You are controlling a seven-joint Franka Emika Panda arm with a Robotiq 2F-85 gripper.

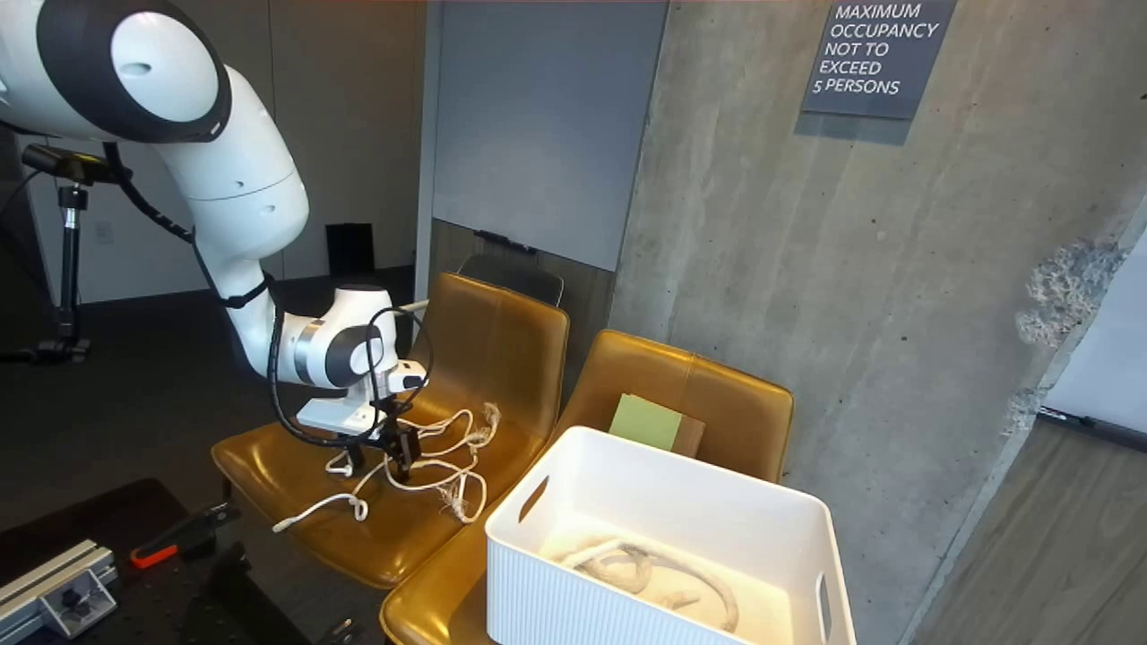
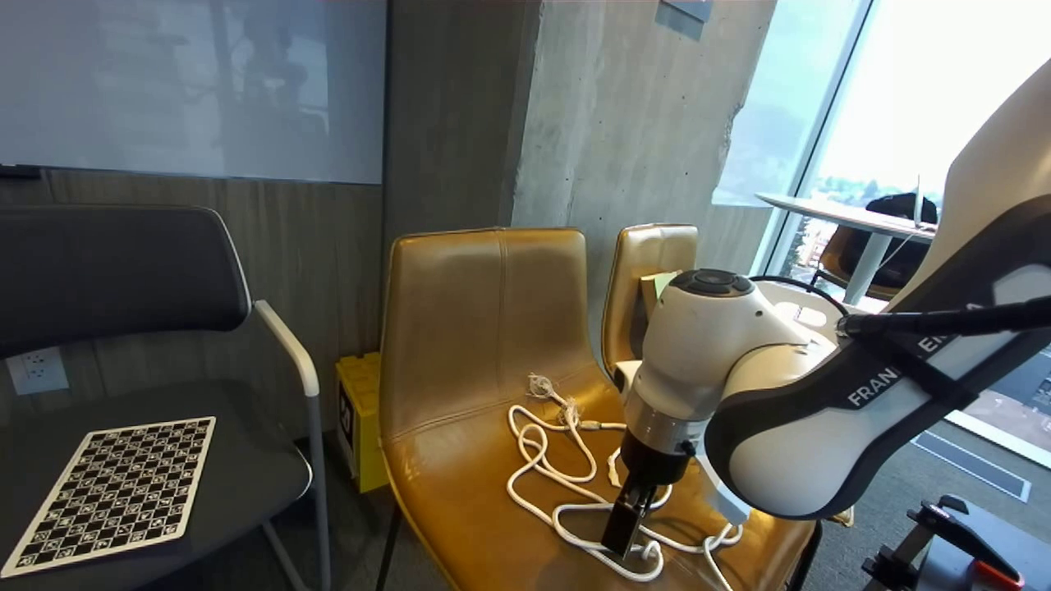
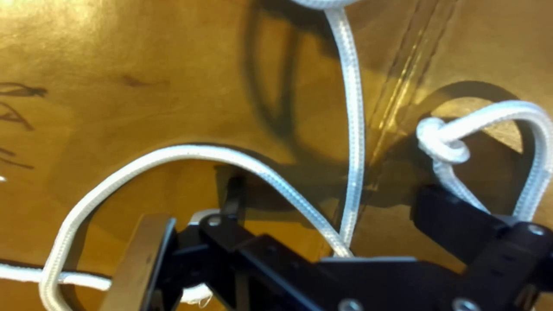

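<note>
A tangle of white rope (image 1: 435, 483) with frayed ends lies across the brown chair seat (image 1: 312, 537). My gripper (image 1: 382, 464) points down at the seat, low among the strands. In the wrist view its fingers (image 3: 448, 220) are spread wide, and two rope strands (image 3: 354, 129) meet in the space between them. A knotted loop (image 3: 443, 141) rises by the right finger and passes partly behind it. Exterior view 2 shows one dark finger (image 2: 622, 527) beside a rope loop; whether it touches the rope or seat I cannot tell.
On the neighbouring chair stands a white bin (image 1: 667, 469) with some rope (image 1: 634, 564) inside. Behind it, a green book-like object (image 1: 645, 421) leans against the backrest. The brown backrest (image 2: 488, 325) rises behind the rope.
</note>
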